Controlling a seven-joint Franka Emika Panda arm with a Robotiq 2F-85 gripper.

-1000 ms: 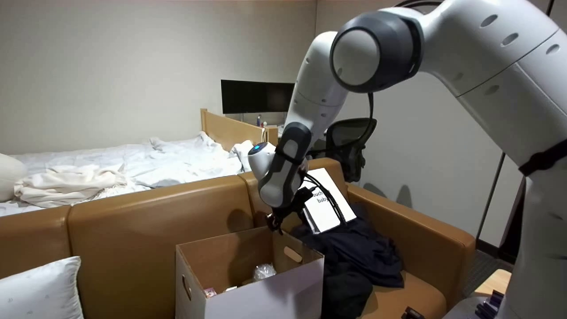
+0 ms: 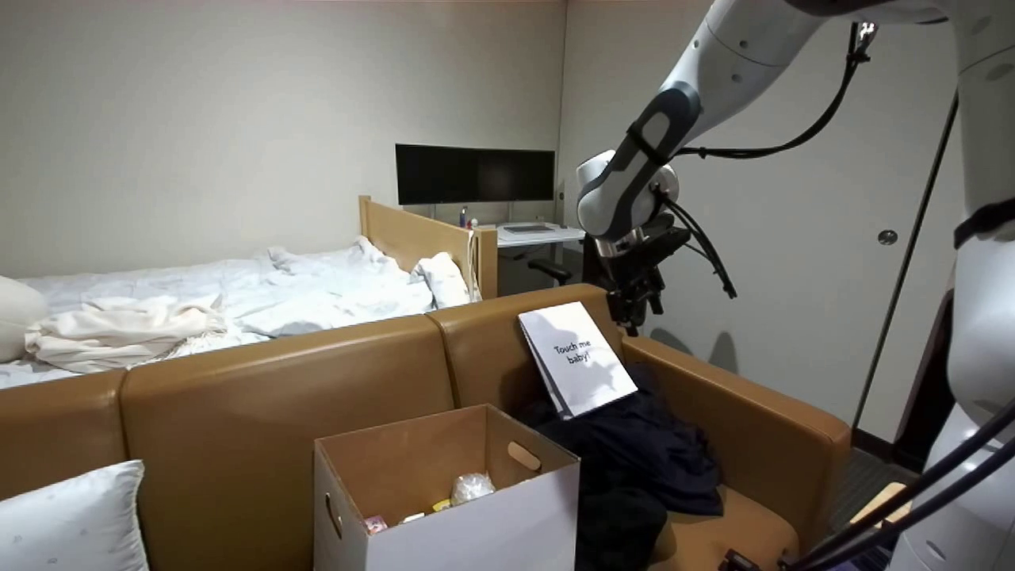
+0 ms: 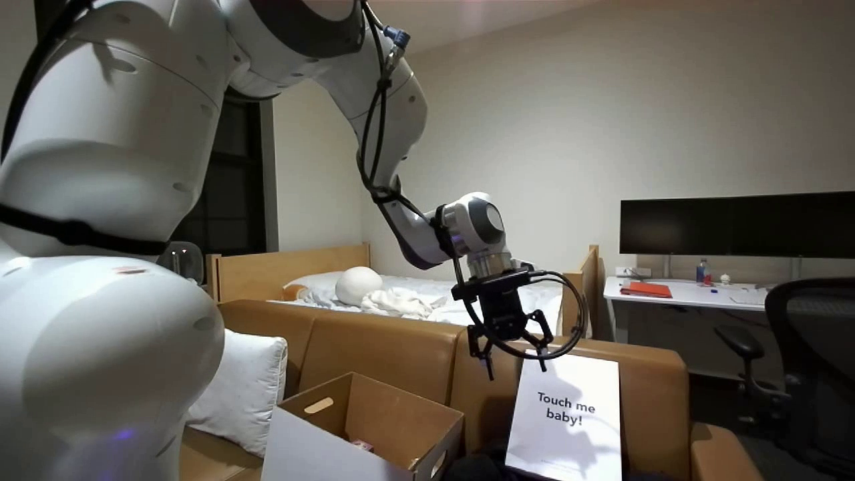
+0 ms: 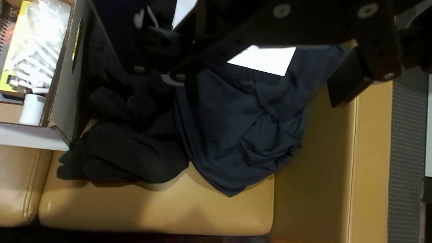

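My gripper [image 3: 517,373] hangs open in the air near the sofa's backrest, with nothing between its fingers. In exterior view 2 it is in front of and just above the top edge of a white sheet or folder [image 3: 565,441] printed "Touch me baby!", which leans on the backrest; I cannot tell whether they touch. Dark clothes [image 4: 239,133] lie on the seat below the folder. To their left stands a white cardboard box [image 2: 476,533], open at the top. Inside it the wrist view shows clear plastic wrap [image 4: 46,20], a yellow item [image 4: 18,44] and a white cylinder [image 4: 32,109].
The brown sofa [image 2: 285,409] has a raised armrest [image 2: 761,390] at the right. A white pillow [image 2: 71,519] lies at the left. Behind the sofa are a bed [image 2: 314,285] and a desk [image 3: 681,292] with a wide monitor [image 3: 737,228]. Bare seat shows in front of the clothes.
The arm has swung right and the gripper has risen, from above the box's back corner to beside the top of the folder. Box, folder and clothes look unmoved.
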